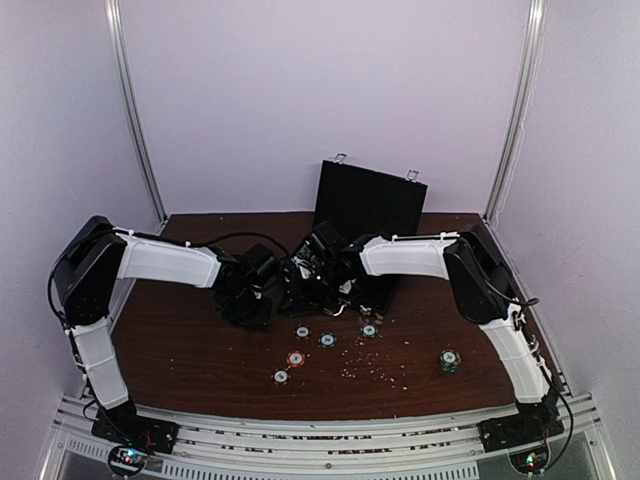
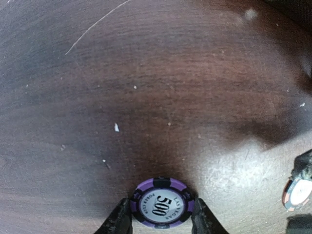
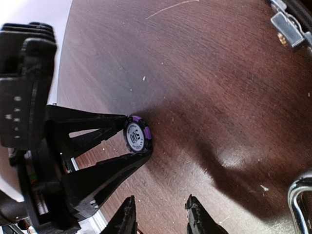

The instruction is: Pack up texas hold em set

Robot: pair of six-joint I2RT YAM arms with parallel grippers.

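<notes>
A purple 500 chip sits at the tips of my left gripper, with a finger against each side. The right wrist view also shows this purple chip between the left fingers, its thickness partly hidden. My right gripper is open and empty, close to the left one. The black case stands with its lid up at the back, its inside partly covered by the right arm. Loose on the table are a red chip, a blue chip and several others.
A stack of dark green chips stands at the front right. Pale crumbs are scattered over the front middle. A metal handle and a latch of the case lie near the right gripper. The front left is clear.
</notes>
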